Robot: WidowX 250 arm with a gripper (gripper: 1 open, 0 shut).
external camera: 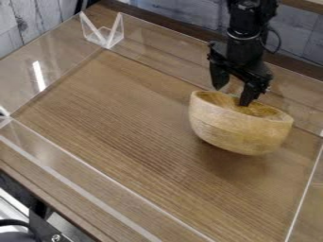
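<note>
A large yellow wooden bowl (237, 128) rests on the wooden table (113, 132) at the right of centre, tilted away from the camera. My black gripper (237, 87) reaches down from the top to the bowl's back rim, its fingers open. Whether the fingertips touch the bowl is unclear.
A clear plastic V-shaped piece (104, 30) stands at the back left. The left and front of the table are clear. The table's edges show at the back and the lower left.
</note>
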